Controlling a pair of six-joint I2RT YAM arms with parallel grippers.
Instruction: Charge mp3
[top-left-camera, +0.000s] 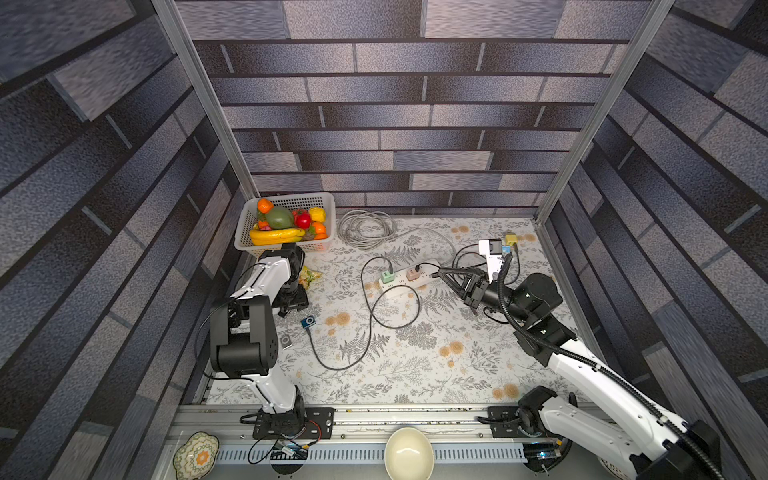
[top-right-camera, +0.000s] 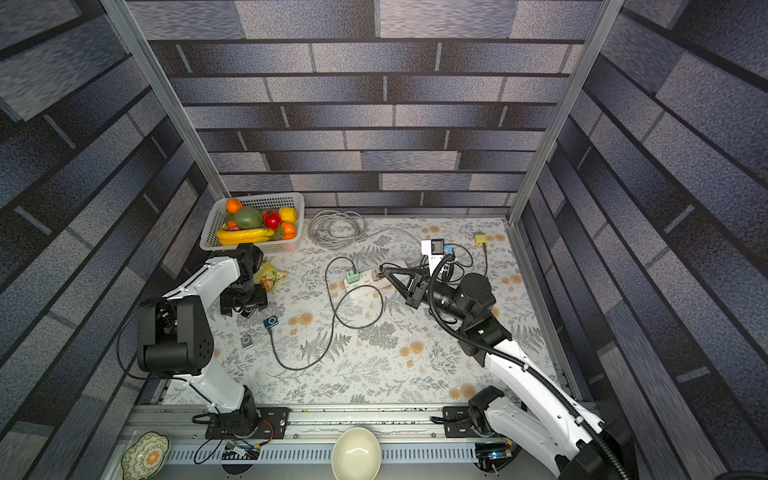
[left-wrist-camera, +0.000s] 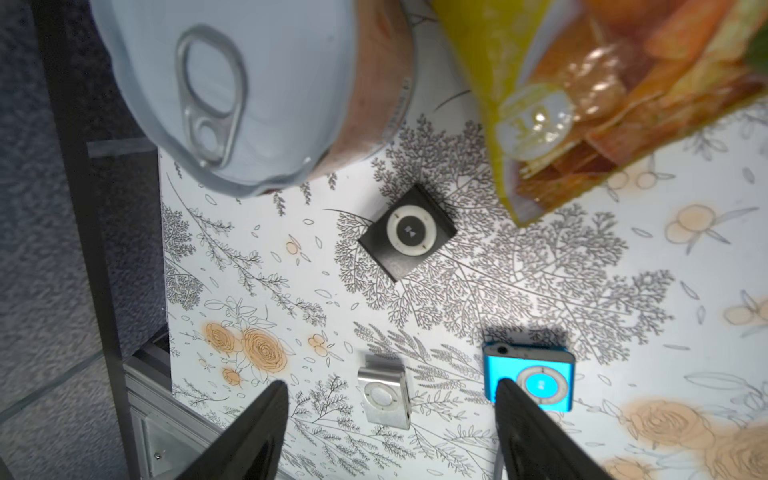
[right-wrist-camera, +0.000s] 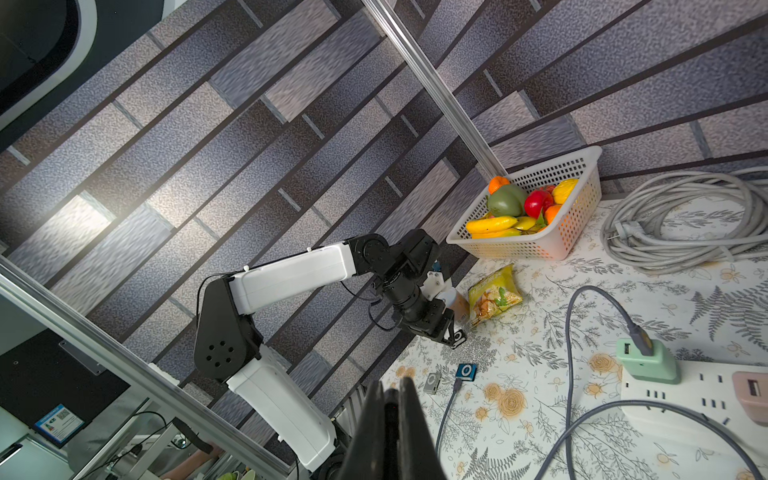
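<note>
Three small mp3 players lie on the patterned tabletop in the left wrist view. The black player (left-wrist-camera: 409, 232) is bare of any cable, the silver player (left-wrist-camera: 384, 396) lies nearer the front, and the blue player (left-wrist-camera: 532, 376) has a grey cable (top-left-camera: 340, 368) at its lower end. My left gripper is open above them, its fingers apart with nothing between. From the top left view, the left gripper hides the black player. Near the power strip's right end, my right gripper is shut, no object showing between its fingers. A green charger (right-wrist-camera: 646, 360) sits on the power strip (right-wrist-camera: 692, 400).
A tin can (left-wrist-camera: 264, 88) and a yellow snack bag (left-wrist-camera: 592, 96) stand close behind the black player. The fruit basket (top-left-camera: 249, 240) is at the back left, beside coiled grey cable (top-left-camera: 366, 229). The front middle of the table is mostly free.
</note>
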